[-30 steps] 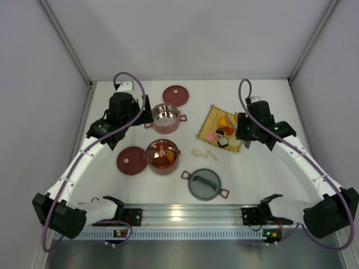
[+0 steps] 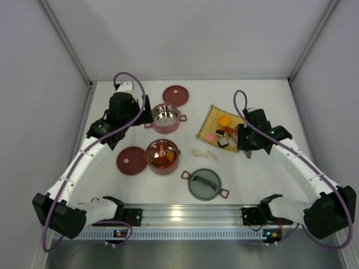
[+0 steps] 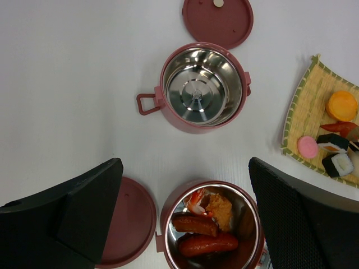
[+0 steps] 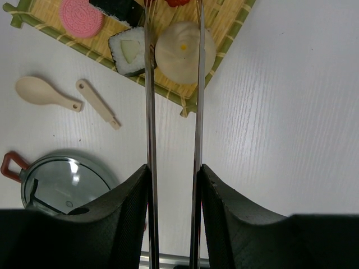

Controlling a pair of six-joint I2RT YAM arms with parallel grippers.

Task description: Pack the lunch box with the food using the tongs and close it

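An empty pink lunch-box pot [image 2: 165, 118] with a steel inside stands at the upper left. In front of it, a second pot [image 3: 166, 219] holds sausages [image 3: 208, 244], a fried piece [image 3: 219, 210] and a shrimp [image 3: 196, 202]. My left gripper is open above the pots, empty. My right gripper is shut on metal tongs [image 4: 150, 129], whose two arms reach over the woven food tray [image 2: 205, 129]. A red piece [image 4: 178, 2] shows between the tong arms at the right wrist view's top edge. The tips are cut off there, so whether they grip it I cannot tell.
Two dark red lids [image 2: 175, 95] lie flat on the table. A spoon [image 4: 40, 92], a small knife-like utensil [image 4: 98, 104] and a grey handled lid [image 2: 205, 184] lie in front of the tray. Free table stretches to the right.
My right gripper has come toward the front of the table, and the tongs have shifted forward over the tray. The left arm has stayed still.
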